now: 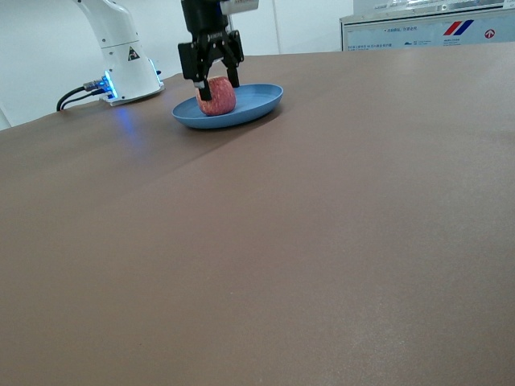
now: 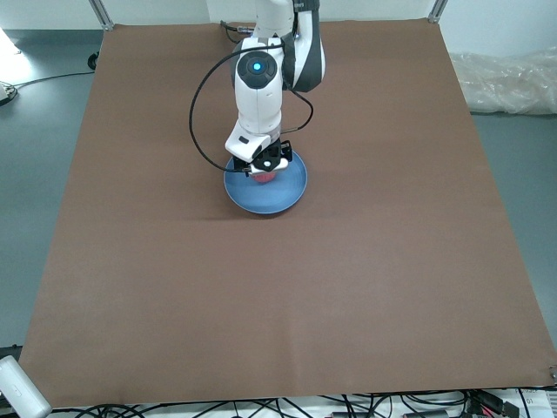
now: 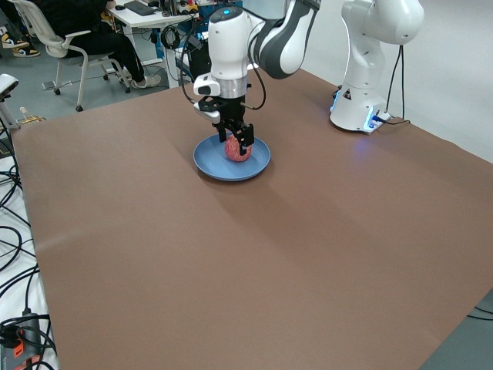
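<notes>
A red apple [image 1: 217, 100] sits on a blue round plate [image 2: 265, 198], seen also in the right view as a plate [image 3: 219, 166] with the apple [image 3: 235, 154] on it. My black gripper [image 1: 219, 87] is low over the plate, its fingers on either side of the apple's top, apparently open; whether they touch it I cannot tell. In the left view the wrist hides most of the apple.
The brown table [image 2: 287, 296] is otherwise clear around the plate. My own white arm [image 3: 362, 100] stands at the table's edge, with cables. Cables and devices line another edge.
</notes>
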